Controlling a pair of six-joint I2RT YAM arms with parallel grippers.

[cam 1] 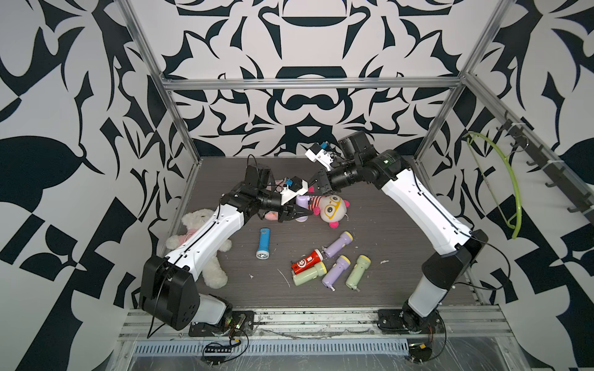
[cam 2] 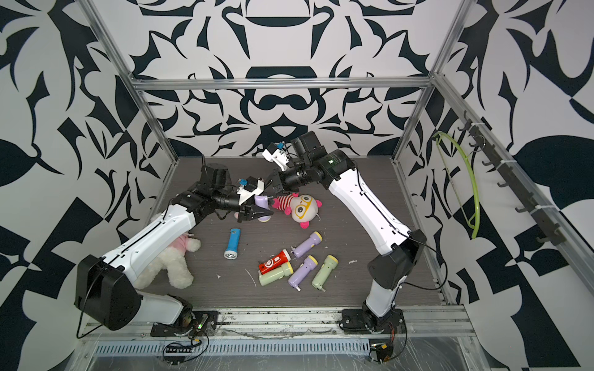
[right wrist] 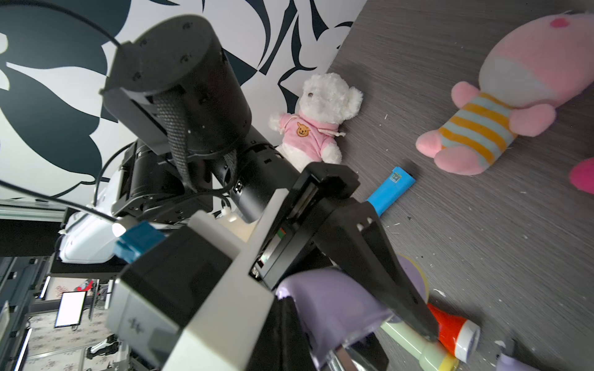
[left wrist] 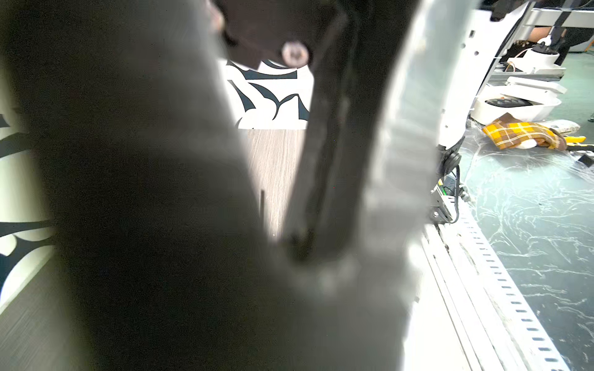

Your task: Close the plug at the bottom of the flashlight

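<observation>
A purple flashlight (cam 1: pixel 302 201) is upright between my two grippers above the table's middle, also seen in the top right view (cam 2: pixel 261 201). My left gripper (cam 1: pixel 297 210) is around it, its fingers hard to judge. My right gripper (cam 1: pixel 312 184) sits just above the flashlight's upper end, shut. In the right wrist view the purple body (right wrist: pixel 334 309) fills the space below dark fingers; its bottom plug is too hidden to tell. The left wrist view is mostly blurred dark shapes close to the lens.
A blue flashlight (cam 1: pixel 263 241) and several red, green and purple flashlights lie on the front table (cam 1: pixel 396 247). A white bear (cam 1: pixel 213 272) is at left. Striped plush toys (cam 1: pixel 333 209) lie behind the grippers. The front right of the table is fairly clear.
</observation>
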